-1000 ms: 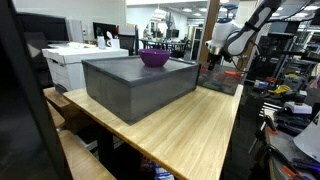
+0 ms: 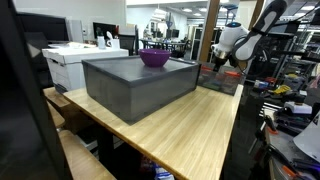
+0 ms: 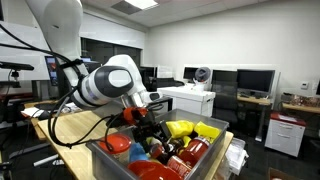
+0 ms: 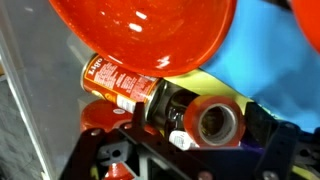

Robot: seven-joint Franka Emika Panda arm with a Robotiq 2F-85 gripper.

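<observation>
My gripper is open over the inside of a bin, its dark fingers on either side of a small dark bottle (image 4: 175, 110) with an orange-red ring-shaped top (image 4: 215, 123). An orange labelled can (image 4: 118, 82) lies against that bottle in the wrist view. Above them is a red bowl (image 4: 150, 32), with a blue item (image 4: 270, 62) to its right. The second exterior view shows the grey bin (image 3: 105, 165) beneath the white arm (image 3: 110, 85), where the fingertips are hard to make out among the contents.
Yellow items (image 3: 190, 128) and several red ones crowd the bin around the gripper. In the first exterior view, a long grey box (image 2: 145, 95) with a purple bowl (image 2: 155, 58) on it stands along the wooden table (image 2: 190, 135). The table's near part is clear.
The arm at the far end has come down a little and shifted slightly right in the first exterior view. The table, grey box and purple bowl have stayed put.
</observation>
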